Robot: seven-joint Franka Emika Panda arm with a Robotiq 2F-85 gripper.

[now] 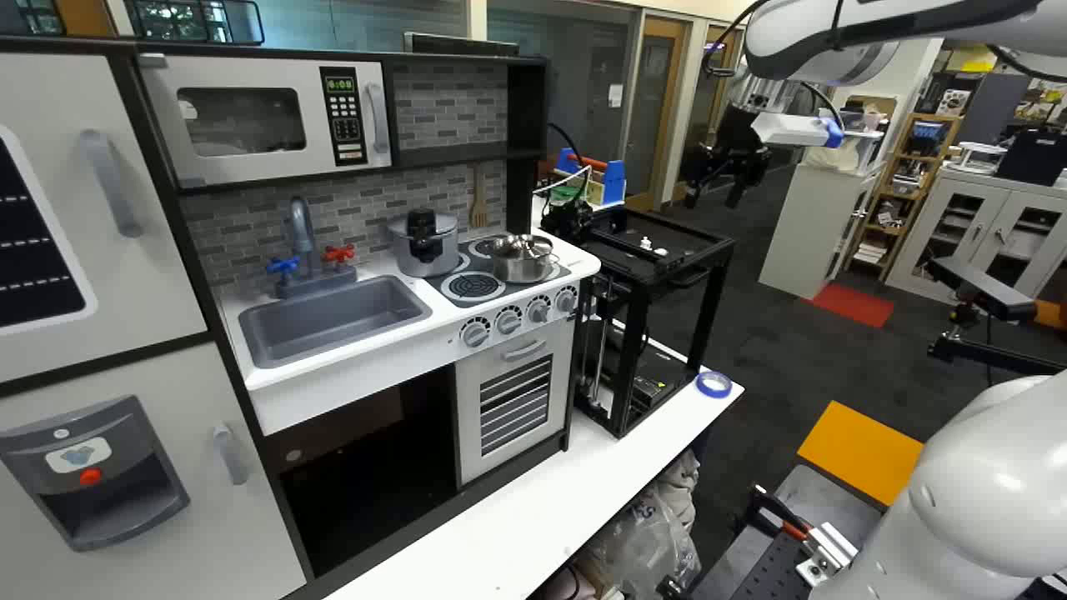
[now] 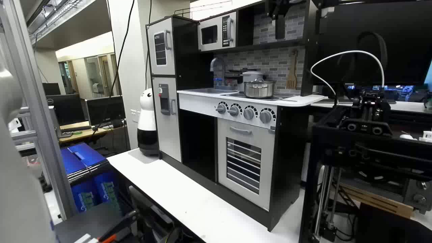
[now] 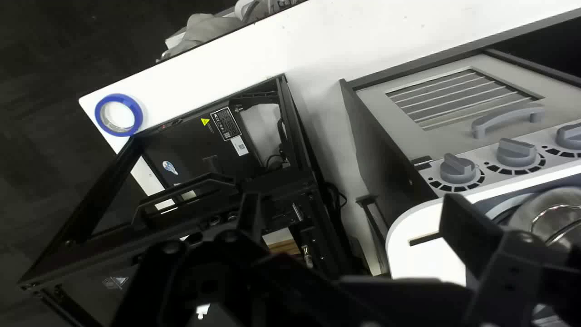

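My gripper is open, its black fingers spread wide with nothing between them. In exterior view 1 the gripper (image 1: 716, 192) hangs high at the upper right, well clear of the toy kitchen's counter. Exterior view 2 catches only part of it at the top edge. On the stove sits a small shiny metal pot (image 1: 522, 260) with a lid. Behind it, towards the sink (image 1: 335, 318), stands a taller grey pot (image 1: 423, 243) with a black part on its front. From the wrist camera, the metal pot (image 3: 553, 215) is partly hidden behind one finger.
A black-framed 3D printer (image 1: 650, 250) stands right beside the stove, a blue tape roll (image 1: 714, 384) at the table corner. The microwave (image 1: 262, 118) and shelf overhang the counter's back. A wooden spatula (image 2: 292, 69) hangs on the backsplash. The white tabletop (image 2: 178, 194) before the kitchen is clear.
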